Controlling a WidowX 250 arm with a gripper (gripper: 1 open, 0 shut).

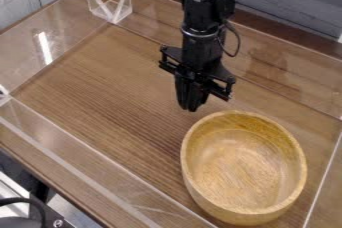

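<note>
My black gripper (191,100) hangs over the wooden tabletop, just above the upper rim of a yellow oval bowl (241,167). The bowl lies upright and flat at the lower right, its empty inside showing. The gripper appears apart from the bowl; its fingers are dark and small, so how far open they are is unclear.
A clear plastic V-shaped piece (110,4) sits at the upper left. The left and middle of the wooden table (94,112) are clear. Raised edges border it at the back and sides, and a black cable runs at the lower left.
</note>
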